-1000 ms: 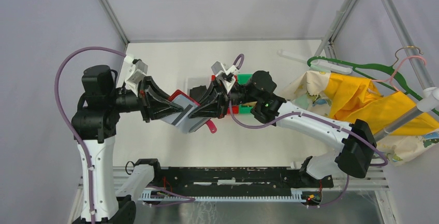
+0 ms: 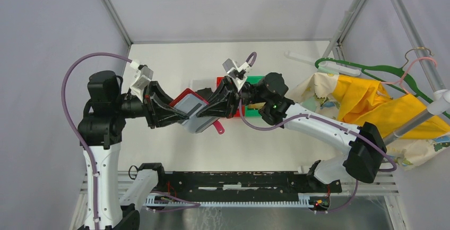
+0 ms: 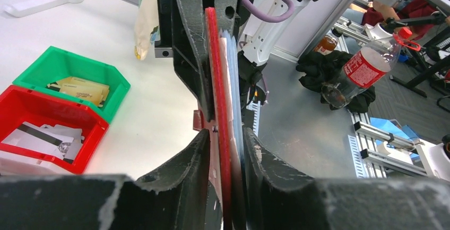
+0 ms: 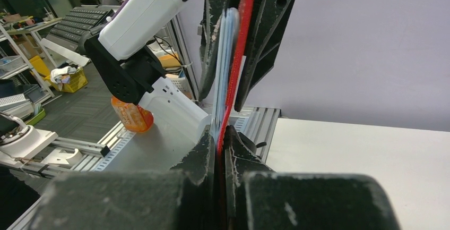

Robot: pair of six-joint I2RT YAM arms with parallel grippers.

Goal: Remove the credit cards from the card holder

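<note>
A red card holder is held in the air between my two grippers, with a pale grey-blue face turned to the top view. Edge-on in the left wrist view, its red cover lies against several thin pale blue layers. My right gripper is shut on one end, cover and layers together. At the other end, my left gripper stands partly open, a finger on either side of the stack, with a narrow gap beside the red cover. A red strap end hangs below. Whether single cards stick out is unclear.
Behind the holder, a red bin and a green bin stand side by side with flat items inside. Yellow cloth and hangers fill the right side. The white table in front is clear.
My left gripper has shifted slightly down and right at the holder. The pale part near its fingers sticks out less to the left. The right gripper and holder have moved only slightly.
</note>
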